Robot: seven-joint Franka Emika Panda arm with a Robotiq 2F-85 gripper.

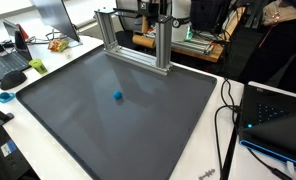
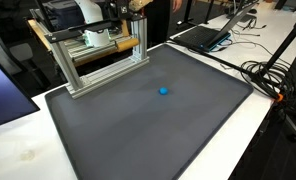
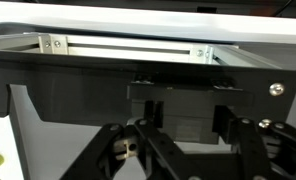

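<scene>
A small blue object (image 1: 117, 95) rests on the dark grey mat (image 1: 88, 130); the same blue object (image 2: 163, 91) shows right of the mat's centre in exterior view 2. My gripper appears in the wrist view with its dark fingers apart, in front of a long black panel (image 3: 63, 85). A dark block-like part of that panel (image 3: 188, 98) lies around the gap between the fingers; whether they touch it is hard to tell. In exterior view 1 the arm is only partly visible at the top, by the metal frame.
An aluminium frame (image 1: 138, 58) stands along the mat's far edge, seen also as the metal frame (image 2: 108, 74) in exterior view 2. Yellow-green and blue items (image 1: 6, 97) lie left of the mat. Cables (image 1: 224, 110) run at the right. Most of the mat is clear.
</scene>
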